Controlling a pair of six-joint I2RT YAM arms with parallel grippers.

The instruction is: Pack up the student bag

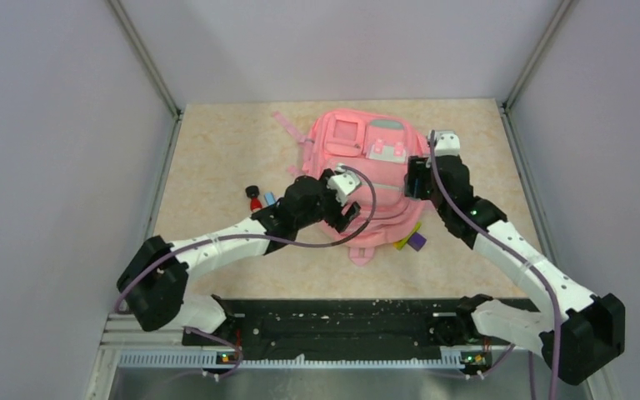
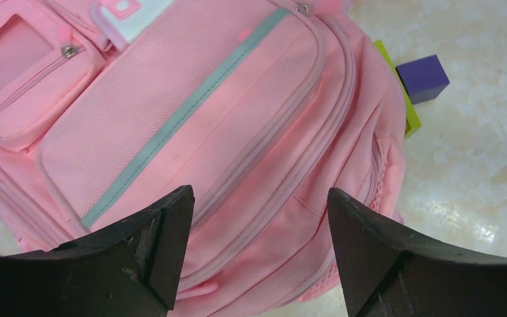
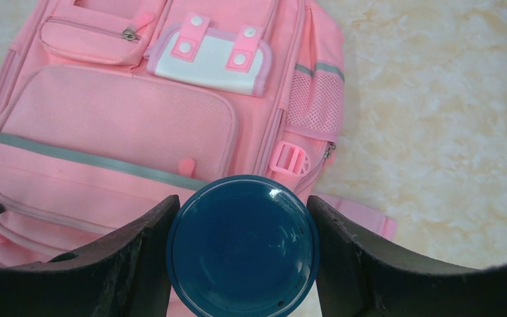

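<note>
The pink backpack lies on the table with its front pockets facing up. Over its lower left part hangs my left gripper, open, with pink cloth showing beyond its fingers. In the right wrist view, a dark blue item with a round, glossy end is gripped by my right gripper, which stands over the backpack's right side. The rest of that item is hidden. A mesh side pocket shows on the bag's right edge, above a pink buckle.
Beside the bag's lower right lie a purple block and a yellow-green item. A red item with a black top and a light blue one are left of the bag. The table's far left and far right are clear.
</note>
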